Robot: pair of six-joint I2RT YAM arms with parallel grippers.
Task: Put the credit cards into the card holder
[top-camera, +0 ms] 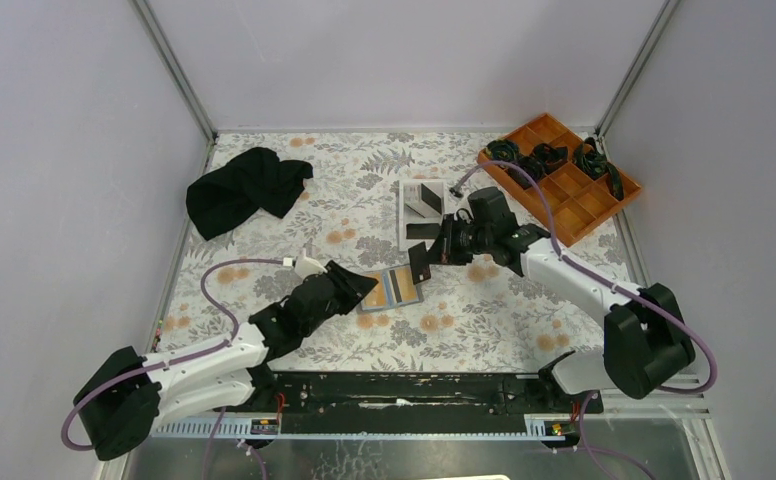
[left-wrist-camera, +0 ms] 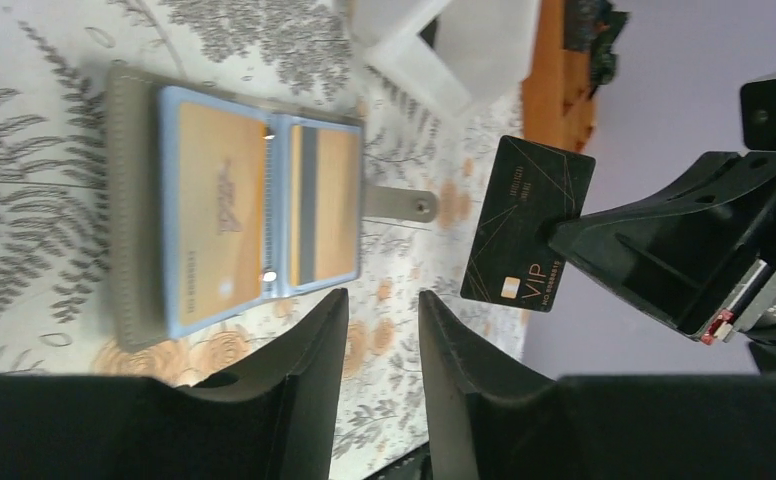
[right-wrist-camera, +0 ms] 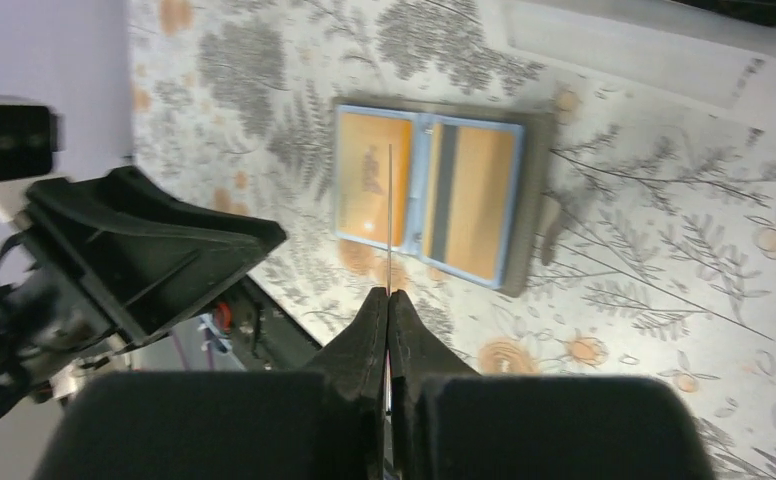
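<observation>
My right gripper (top-camera: 444, 240) holds a black VIP card upright at its fingertips, seen edge-on in the right wrist view. My left gripper is part open, with nothing between its fingers, left of and below the card. Beneath lies the open card holder (left-wrist-camera: 214, 210), blue-edged on a grey backing, with tan cards in both halves (right-wrist-camera: 469, 200).
A white box (top-camera: 410, 210) with dark items stands behind the holder. A wooden compartment tray (top-camera: 579, 200) with dark straps is at the back right, a black cloth (top-camera: 244, 190) at the back left. The near table is clear.
</observation>
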